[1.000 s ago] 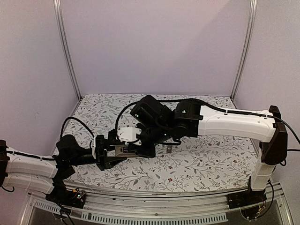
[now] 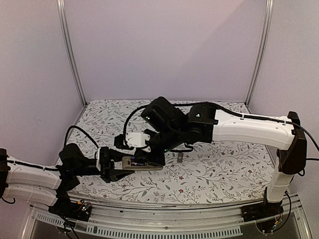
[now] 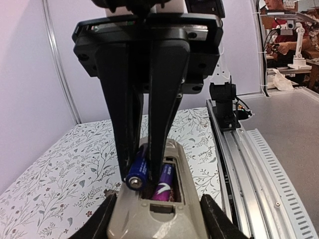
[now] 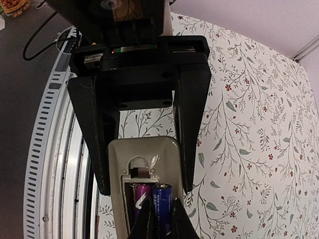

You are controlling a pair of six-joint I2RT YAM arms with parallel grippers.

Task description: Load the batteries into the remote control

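The beige remote control (image 2: 152,168) is clamped by my left gripper (image 2: 127,168), its battery compartment facing up. A purple battery (image 3: 163,185) lies inside that compartment. Beside it, a blue battery (image 3: 137,172) leans tilted, its near end raised at the compartment's rim in the left wrist view. The fingertips of my right gripper reach down around the blue battery, part way apart. From the right wrist view, the blue battery (image 4: 162,201) stands between the fingers, alongside the purple battery (image 4: 141,194). Whether both fingers press on it is unclear.
A small grey piece (image 2: 180,157) lies on the patterned table right of the remote. Otherwise the table (image 2: 224,174) is clear. Both arms are close together over the remote.
Over the last second my right gripper has shifted slightly upward in the top view, and more of the remote shows below it. The left arm has moved only slightly.
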